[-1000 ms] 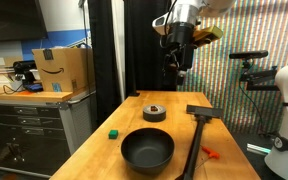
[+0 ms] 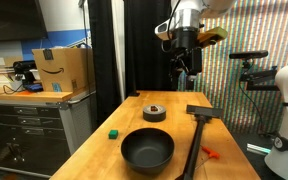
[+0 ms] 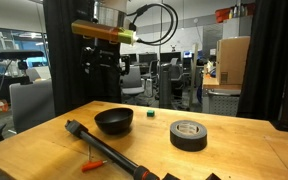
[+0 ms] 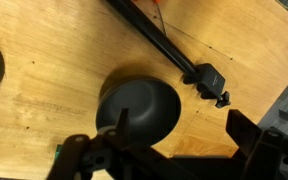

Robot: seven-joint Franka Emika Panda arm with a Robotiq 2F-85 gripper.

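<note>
Dark and round, the empty bowl rests on the wooden table, and the wrist view shows its inside from above. My gripper hangs high over the table with its two fingers wide apart and nothing between them. In that view the bowl lies below, partly behind the left finger. A small green block sits beside the bowl. A roll of dark tape lies flat on the table, apart from both.
A long black bar-like tool lies across the table near the bowl. A red-handled item is on its far side from the tape. Bare tabletop shows left of the bowl. A cardboard box stands on a separate cabinet.
My arm's end has turned slightly and shifted a little to the right in exterior view 1. The objects on the table have stayed put.
</note>
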